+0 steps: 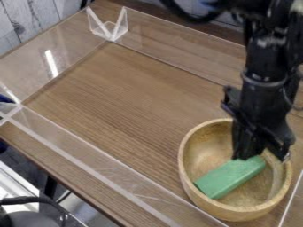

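A wooden bowl (196, 164) sits at the lower right of the table, holding a green block (221, 181) that lies flat along its bottom. My black gripper (245, 151) hangs from the top right over the bowl, its tip just above the upper end of the block and partly blurred. It looks shut, and I see nothing held between its fingers.
The wooden table (106, 106) is mostly clear to the left and middle. Clear plastic brackets stand at its edges, one at the top left. A dark area with cables lies beyond the lower left edge.
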